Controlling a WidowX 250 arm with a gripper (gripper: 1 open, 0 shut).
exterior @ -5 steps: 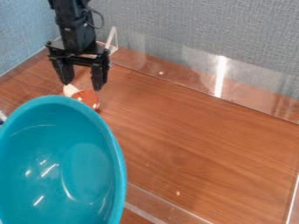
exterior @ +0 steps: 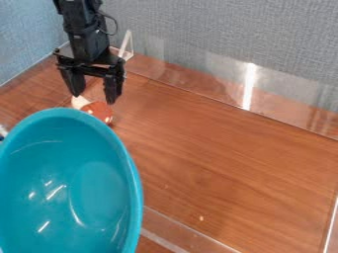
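My black gripper (exterior: 93, 94) hangs at the upper left, fingers apart and open. Just below it a small red and white object (exterior: 97, 111) lies on the wooden surface, partly behind the rim of a large teal bowl. I cannot tell whether the fingertips touch it.
The teal bowl (exterior: 128, 183) fills the lower left. Grey textured walls stand behind, with a clear strip (exterior: 211, 84) along the back edge. The wooden surface (exterior: 238, 168) to the right is clear apart from a tiny speck.
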